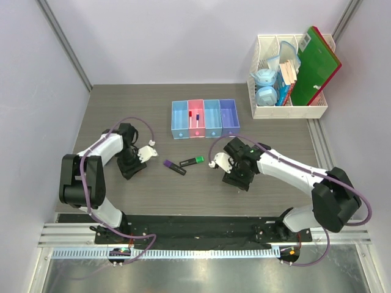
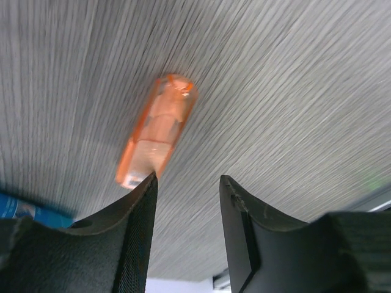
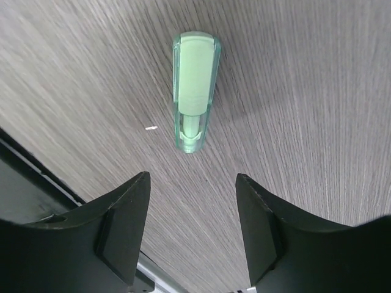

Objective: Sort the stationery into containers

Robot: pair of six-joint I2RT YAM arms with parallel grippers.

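In the left wrist view an orange clear-cased item (image 2: 156,131) lies on the table, just ahead of my left gripper. The fingers stand apart and nothing is between them. A pale green clear-cased item (image 3: 194,79) rests in front of my right gripper, which is open and empty. From above, both items are hidden under the hands. Two black markers, one purple-capped (image 1: 175,168) and one green-capped (image 1: 192,161), lie between the arms. Behind them stand small bins: light blue (image 1: 179,133), pink (image 1: 196,132) with a red and a dark pen, blue (image 1: 213,132), violet (image 1: 230,130).
A white wire rack (image 1: 287,112) at the back right holds a green board (image 1: 314,67), books (image 1: 285,82) and blue pouches (image 1: 265,96). Purple cables (image 1: 293,163) arch over both arms. Bare table lies in the front middle and back left.
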